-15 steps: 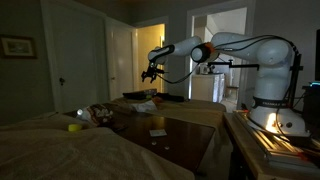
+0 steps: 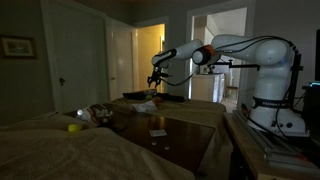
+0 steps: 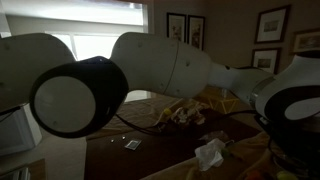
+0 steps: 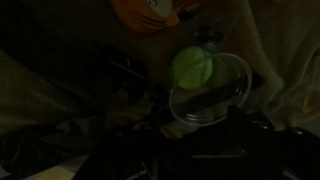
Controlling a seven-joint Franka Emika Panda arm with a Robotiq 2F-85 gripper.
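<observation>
At the far end of the table in exterior view 1, my gripper (image 2: pixel 153 81) points downward over a group of dark items. Below it in the wrist view is a clear round cup (image 4: pixel 243 80), its rim showing as a pale ring. A light green round thing (image 4: pixel 190 67) shows by the rim; whether it sits inside or behind the cup is unclear. The dark fingers blend into the bottom of that view. It is too dark to see how far apart they stand or whether they touch the cup. Exterior view 2 has the gripper out of frame.
An orange item (image 4: pixel 146 12) lies at the top of the wrist view. The dark tabletop (image 2: pixel 185 145) carries a small white card (image 2: pixel 158 133). A yellow item (image 2: pixel 75 127) and a bundle (image 2: pixel 97 114) are at the left. White crumpled material (image 3: pixel 210 153) lies beneath the arm.
The gripper has come down a little and shifted slightly right at the table's far end. The items on the table look unmoved.
</observation>
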